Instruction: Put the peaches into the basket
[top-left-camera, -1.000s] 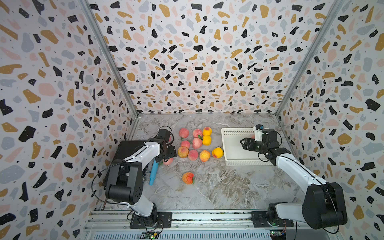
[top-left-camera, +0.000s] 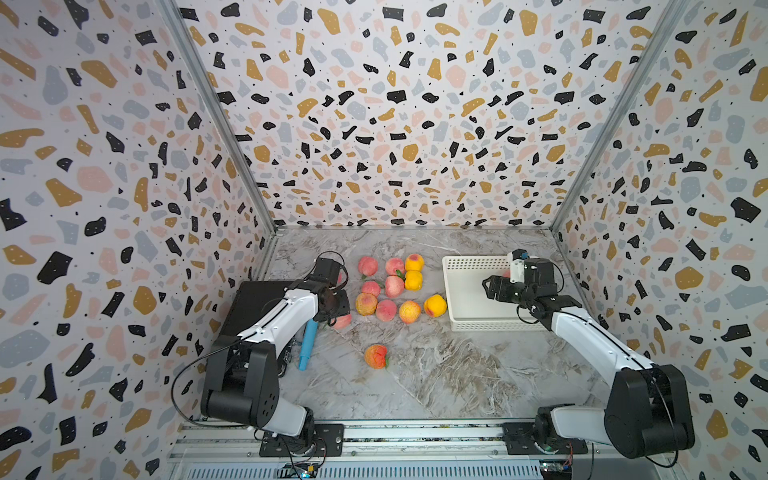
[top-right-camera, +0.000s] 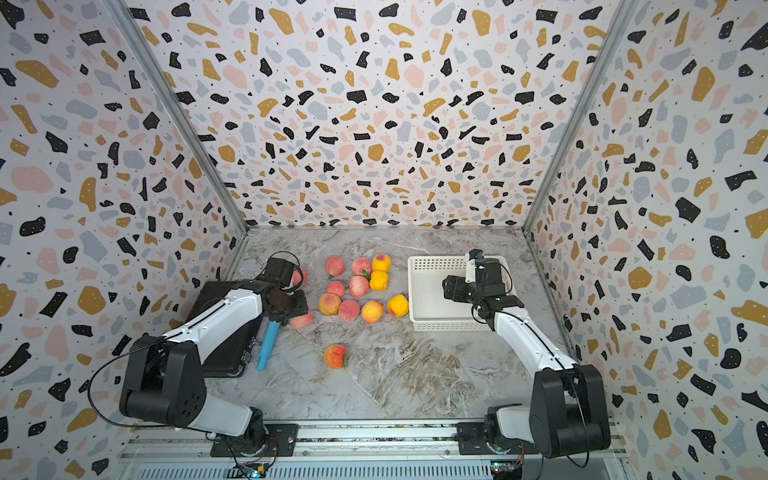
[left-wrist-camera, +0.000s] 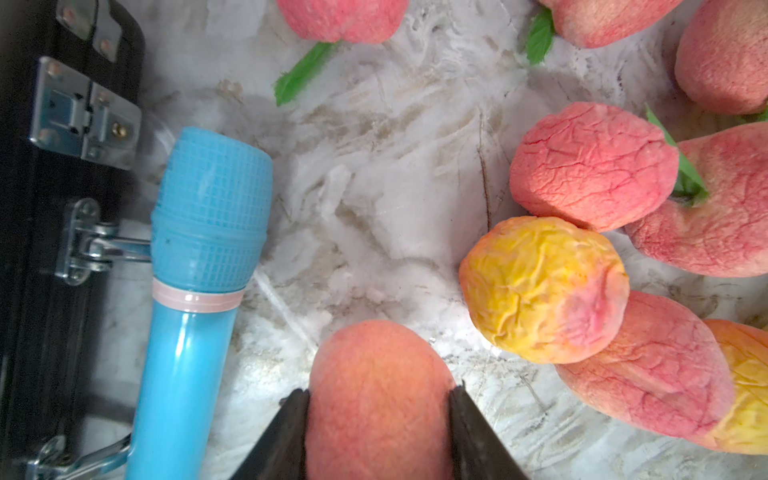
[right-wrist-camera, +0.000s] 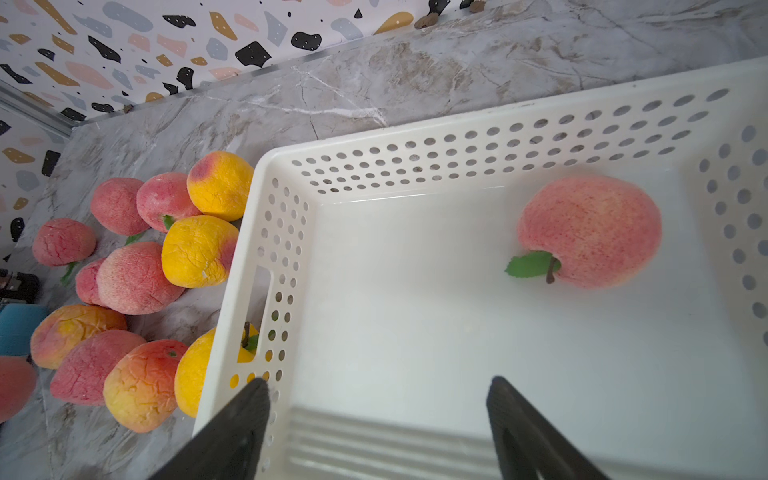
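Observation:
In the left wrist view a pink-orange peach (left-wrist-camera: 380, 400) is pressed between both fingers of my left gripper, which is shut on it. Right of it on the table lie a yellow wrinkled peach (left-wrist-camera: 544, 288), a pink wrinkled peach (left-wrist-camera: 593, 165) and several others. Nearest the front stands an orange-red peach (top-left-camera: 375, 356), alone. The white basket (top-left-camera: 488, 325) is on the right side. Inside it rests one pink peach (right-wrist-camera: 592, 230) with a green leaf. Over the basket my right gripper hangs open, with nothing between its fingers.
A blue microphone (left-wrist-camera: 180, 360) lies just left of the held peach. Beside it is a black case (left-wrist-camera: 48, 280) with metal latches. A yellow peach (top-left-camera: 435, 305) sits against the basket's left wall. The front middle of the table is mostly bare.
My left arm has shifted slightly.

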